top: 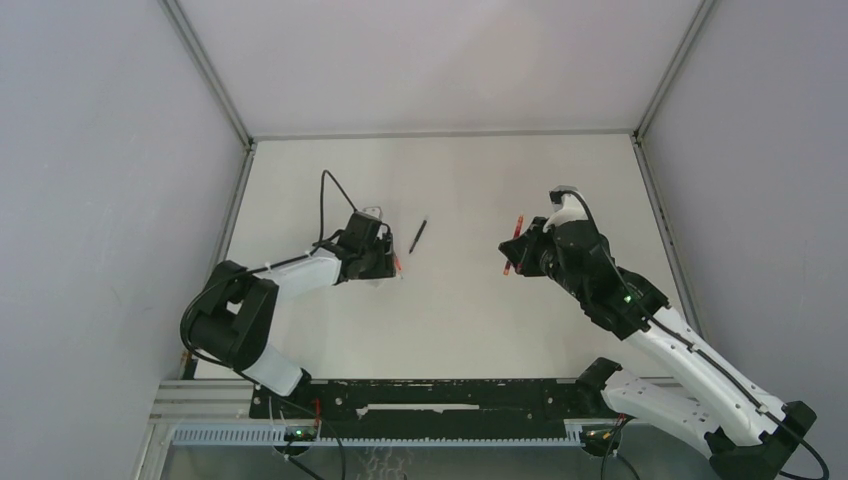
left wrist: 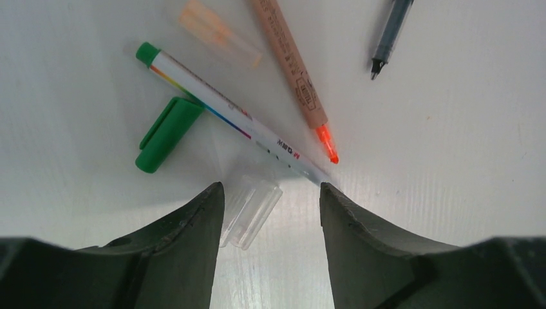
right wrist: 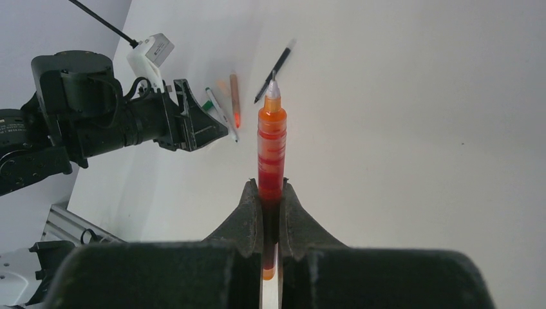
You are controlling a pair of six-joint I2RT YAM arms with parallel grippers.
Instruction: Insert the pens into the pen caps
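Observation:
My left gripper hangs open over a clear cap (left wrist: 250, 212). Beside it lie a green cap (left wrist: 166, 132), a white pen (left wrist: 216, 103), an orange marker (left wrist: 290, 71) with bare tip, and a pale orange cap (left wrist: 219, 32). A black pen (left wrist: 391, 35) lies apart, to the right in the left wrist view. My right gripper is shut on a red-orange pen (right wrist: 272, 145), held pointing away from the wrist with an orange and silver end; whether it wears a cap is unclear.
The white table (top: 470, 320) is clear in the middle and toward the front. Walls and metal rails border it on the sides and back.

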